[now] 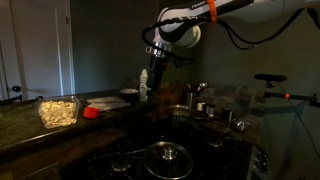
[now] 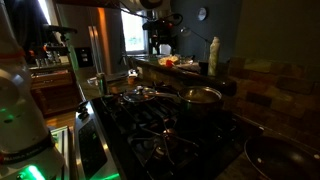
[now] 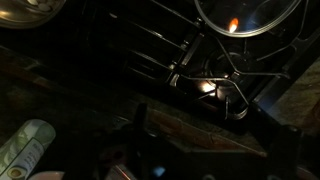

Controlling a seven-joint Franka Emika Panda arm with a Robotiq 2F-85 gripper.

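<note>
My gripper [image 1: 154, 66] hangs above the counter and stove, close to a pale bottle [image 1: 143, 88] in exterior view 1. Its two dark fingers stand well apart along the lower part of the wrist view, and nothing shows in the gap [image 3: 200, 118]. A pot with a glass lid [image 1: 168, 159] rests on the black stove; part of that lid [image 3: 250, 18] appears at the top of the wrist view. At the lower left there lies the labelled bottle [image 3: 28, 148]. The gripper is dim, so fine detail is lost.
On the counter are a clear container of pale pieces [image 1: 59, 112], a red object [image 1: 91, 112] and a small bowl [image 1: 129, 92]. Utensils [image 1: 196, 99] stand behind the stove. A dark pan [image 2: 285, 158] sits at the right in exterior view 2.
</note>
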